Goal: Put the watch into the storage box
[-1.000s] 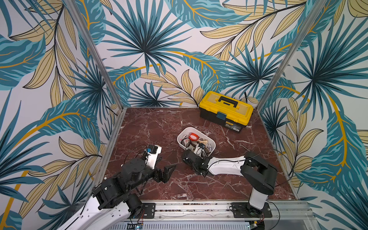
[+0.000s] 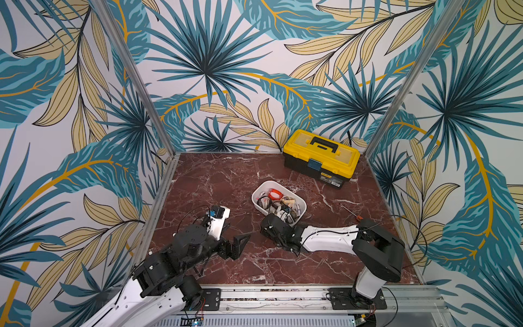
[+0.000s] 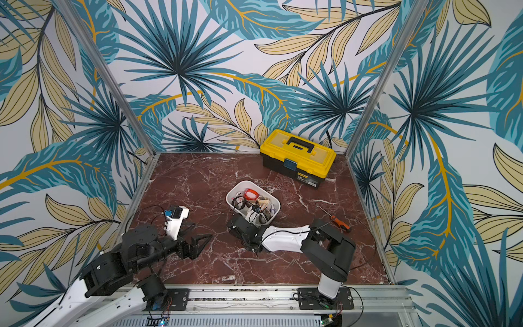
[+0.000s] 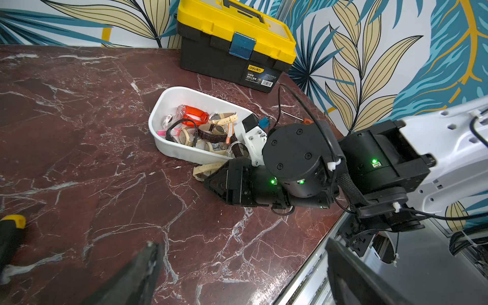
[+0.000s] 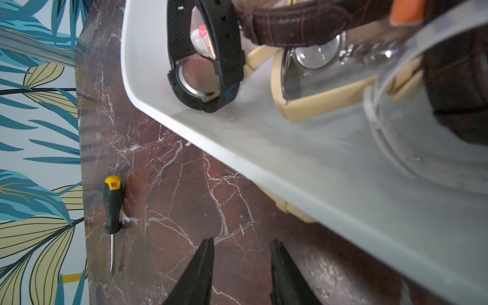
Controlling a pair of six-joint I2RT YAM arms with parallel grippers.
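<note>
The white storage box [image 4: 167,142] holds several watches, among them a black one [image 5: 231,76] and one with a red strap [image 4: 195,116]. A beige-strapped watch lies on the table outside the box, against its front side; in the right wrist view it is mostly hidden by the box wall. My right gripper is open low beside that wall, close to this watch, with nothing between its fingers. My left gripper [image 2: 239,245] stands open over the left front of the table, empty.
A yellow and black toolbox [image 2: 320,158] stands at the back right. A screwdriver [image 3: 340,223] lies on the right; another [image 4: 10,236] shows at the left wrist view's edge. The table's back left is clear.
The right arm has shifted slightly, its elbow moving toward the right and its wrist a little toward the front. The left arm has not moved.
</note>
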